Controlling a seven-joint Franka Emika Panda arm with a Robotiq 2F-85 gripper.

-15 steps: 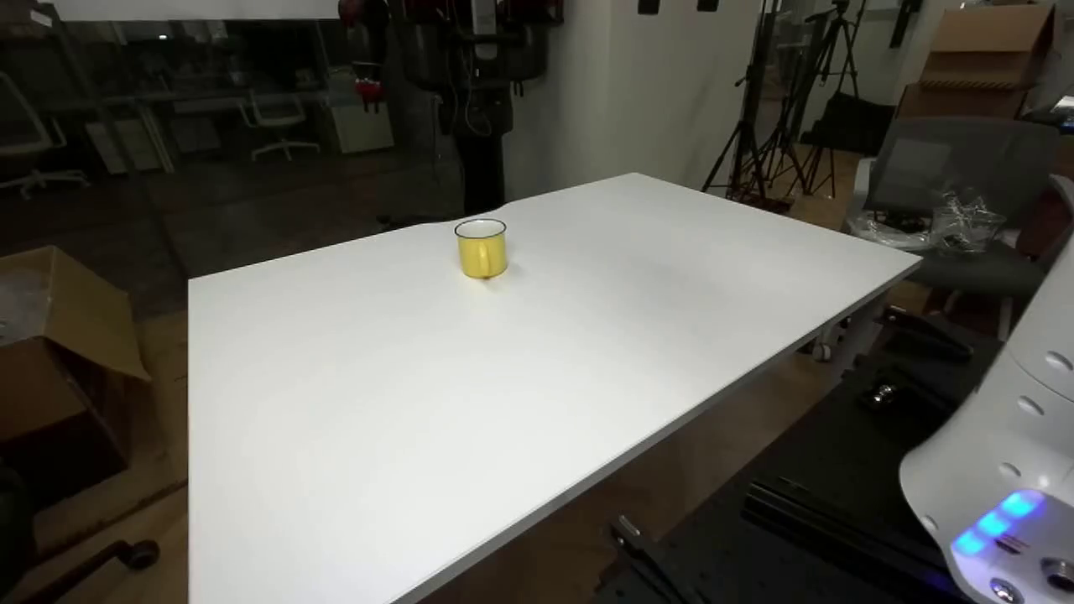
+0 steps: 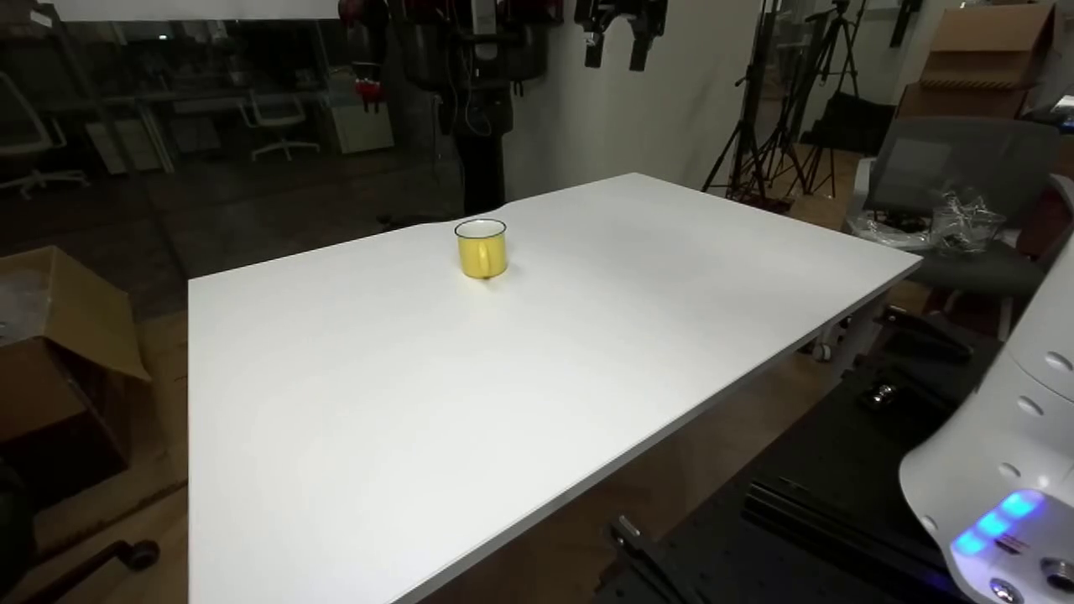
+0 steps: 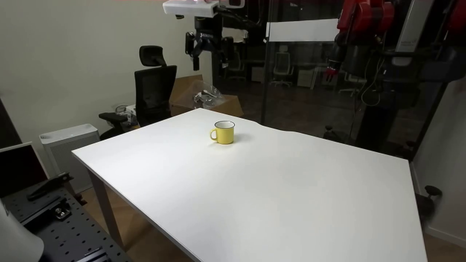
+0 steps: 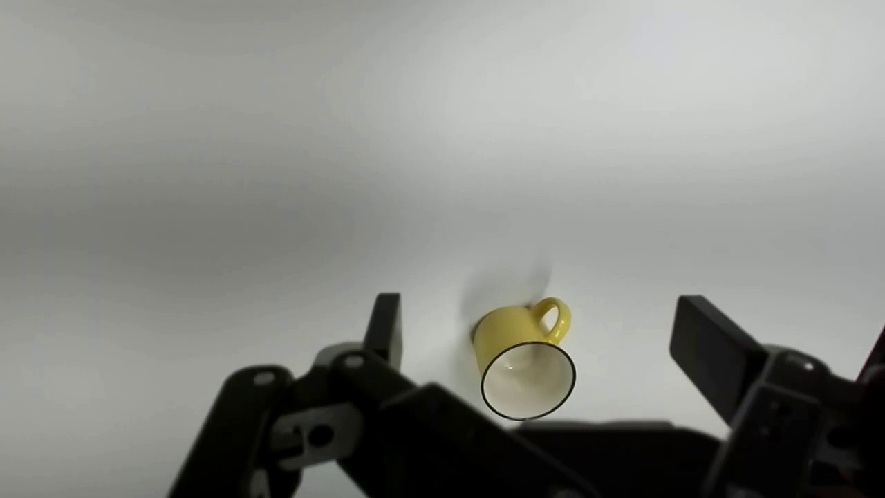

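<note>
A yellow mug (image 2: pixel 483 253) with a white inside and a dark rim stands upright on the white table, near its far edge. Its handle points toward the front in exterior view 1, and toward the left on the same mug (image 3: pixel 225 133) in exterior view 2. High above the tabletop, my gripper (image 3: pixel 210 65) hangs open and empty, clear of the mug. From the wrist, the mug (image 4: pixel 506 332) appears below, between the widely spread fingers, its mouth partly close to the dark gripper body. In exterior view 1 the gripper (image 2: pixel 616 62) shows at the top edge.
The white table (image 2: pixel 423 403) is otherwise bare, with wide free room around the mug. Beyond the table are a cardboard box (image 2: pixel 70 342), an office chair (image 3: pixel 153 91) and another robot with red parts (image 3: pixel 367 22).
My gripper has come down and moved left in exterior view 1, from barely showing at the top edge to both fingers in sight. The mug has not moved.
</note>
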